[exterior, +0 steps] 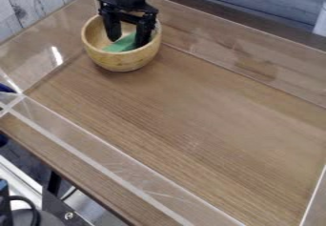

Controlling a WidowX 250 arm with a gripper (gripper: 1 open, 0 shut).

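A round wooden bowl (121, 56) stands at the top left of the table. A green object (125, 42) lies inside it. The dark gripper (128, 30) reaches down from the top of the view into the bowl, over the green object; whether its fingers are open or shut on it is too small to tell.
The wooden table (192, 125) is bare across the middle, right and front. Pale walls stand at the back left and back right. Dark cables or parts (19, 211) sit at the lower left corner.
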